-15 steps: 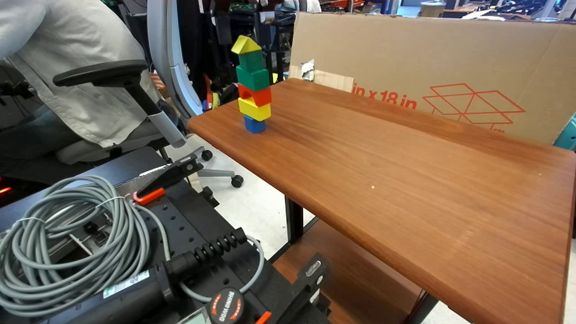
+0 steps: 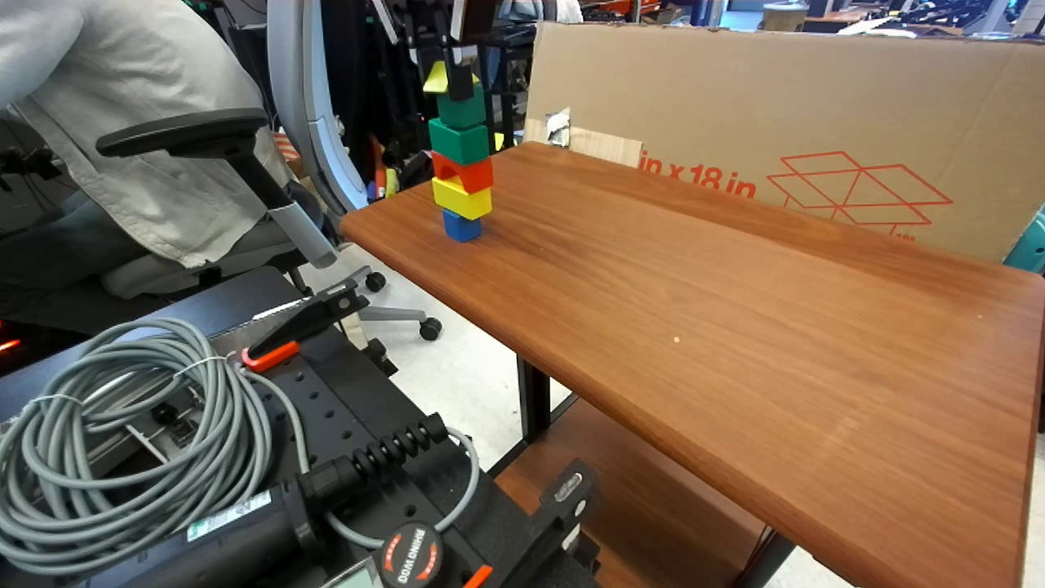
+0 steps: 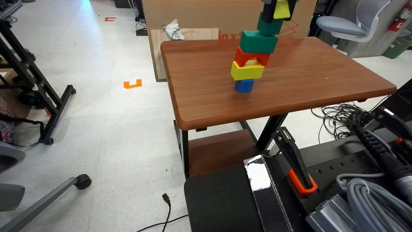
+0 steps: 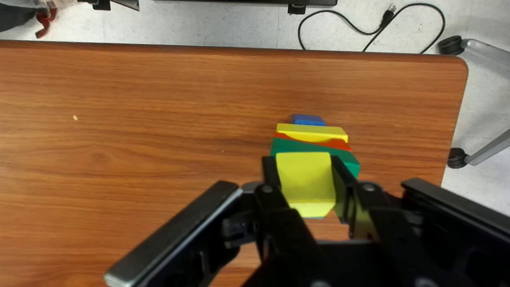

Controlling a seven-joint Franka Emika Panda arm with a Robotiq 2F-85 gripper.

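A tower of blocks stands near one end of the wooden table. From the bottom up come a blue block (image 3: 244,85), a yellow block (image 3: 248,72), a red arch (image 3: 242,58), a wide green block (image 3: 257,42) and a smaller green block (image 3: 269,28). At the top, my gripper is shut on a yellow triangular block (image 4: 306,179), one finger on each side. The fingertips (image 2: 460,83) reach down over the upper part of the smaller green block, which sits slightly tilted and off to one side. Whether the triangle touches it cannot be told.
The wooden table (image 2: 744,323) is otherwise clear. A large cardboard sheet (image 2: 784,118) stands along one long side. Coiled grey cable (image 2: 147,441) lies on the black robot base across from it. The tower is close to the table's short edge.
My gripper has come in at the top of the tower and shut on the yellow triangle. The triangle and smaller green block have shifted slightly up and right in exterior view 1; the lower blocks stay put.
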